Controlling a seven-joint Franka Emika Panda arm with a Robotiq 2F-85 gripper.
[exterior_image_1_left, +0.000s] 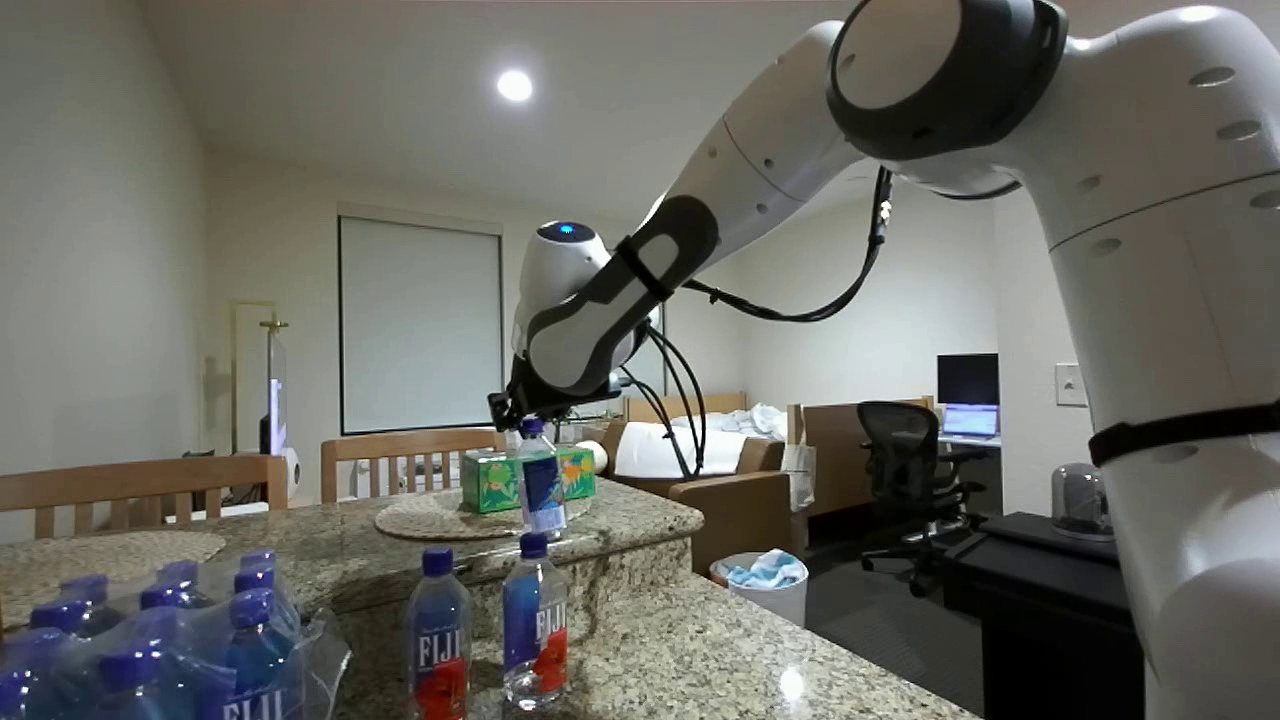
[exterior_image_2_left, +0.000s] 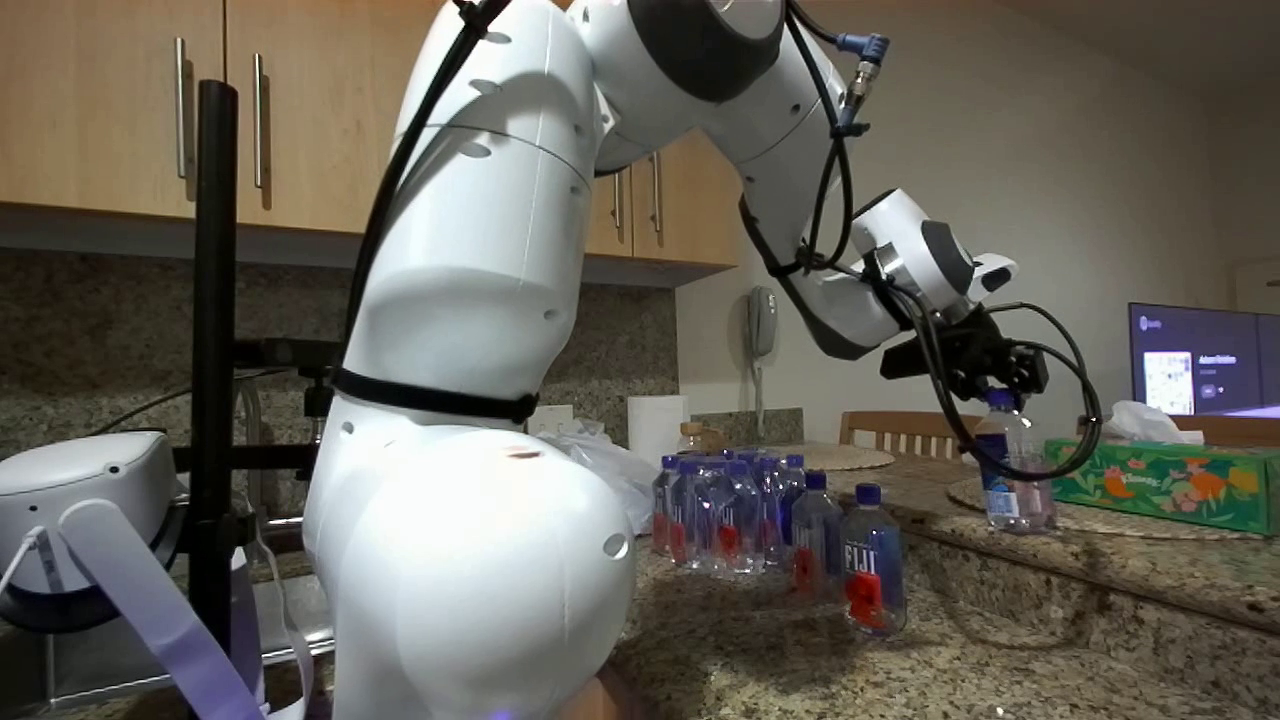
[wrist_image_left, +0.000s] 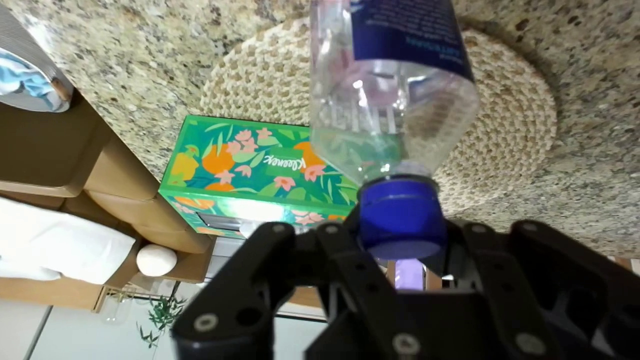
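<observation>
A clear water bottle with a blue label and blue cap is at the raised counter. In the first exterior view this bottle leans a little, cap toward the left; whether its base rests fully on the counter cannot be told. My gripper has the cap between its fingers, close on both sides; whether they grip it is unclear. From the second exterior view, the gripper is right at the top of the bottle, partly hidden by cables.
A green Kleenex box stands close beside the bottle on a round woven mat. Two more bottles stand on the lower counter, near a wrapped pack of several bottles. The lower counter's right side is clear.
</observation>
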